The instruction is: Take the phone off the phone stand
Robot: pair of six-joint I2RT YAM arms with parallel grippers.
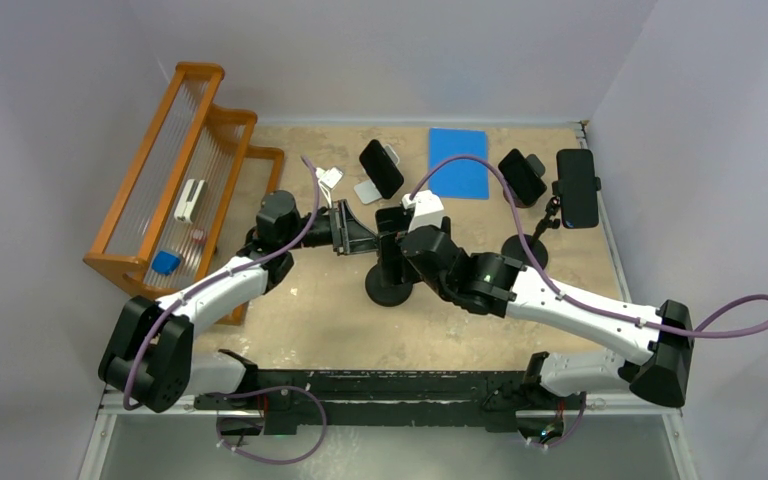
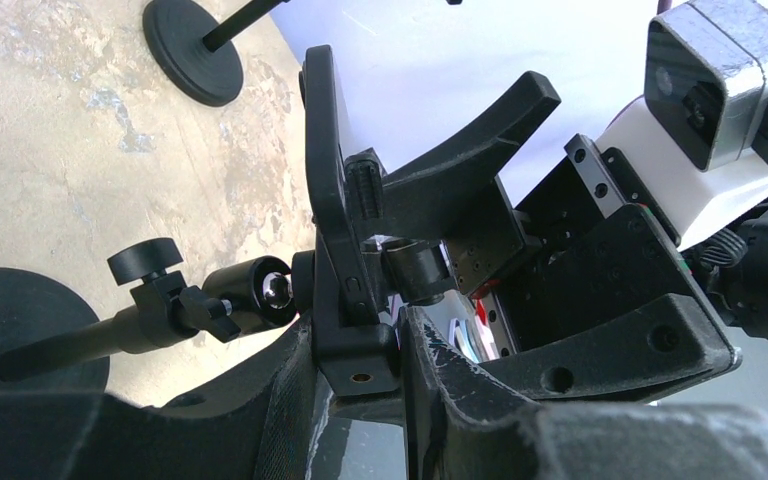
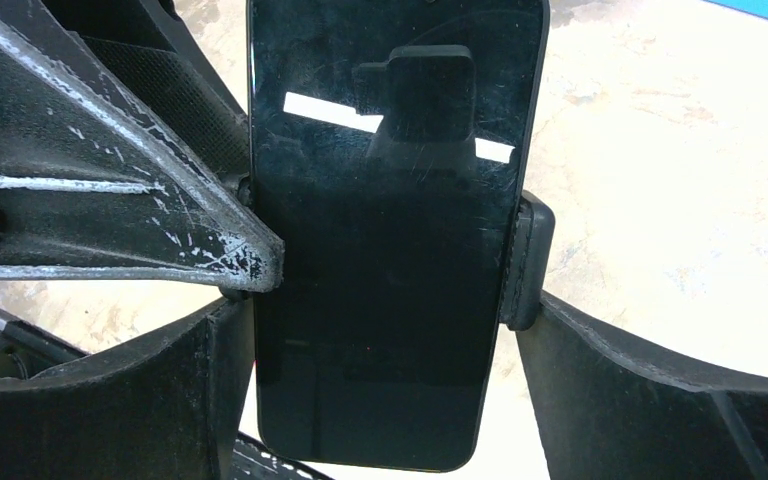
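Note:
A black phone (image 3: 390, 230) sits upright in the clamp (image 3: 528, 262) of a phone stand, whose round base (image 1: 388, 291) rests mid-table. My left gripper is shut on the end of the stand's clamp (image 2: 358, 362), seen edge-on in the left wrist view. One scuffed left finger (image 3: 175, 190) reaches in beside the phone's left edge in the right wrist view. My right gripper is open, its fingers (image 3: 585, 375) on either side of the phone. In the top view, the right arm hides much of the phone and clamp.
Behind stand another phone on a holder (image 1: 381, 169), a blue sheet (image 1: 458, 163) and a small dark stand (image 1: 522, 178). A second phone stand (image 1: 578, 188) is at the right. A wooden rack (image 1: 175, 180) fills the left; the front table is clear.

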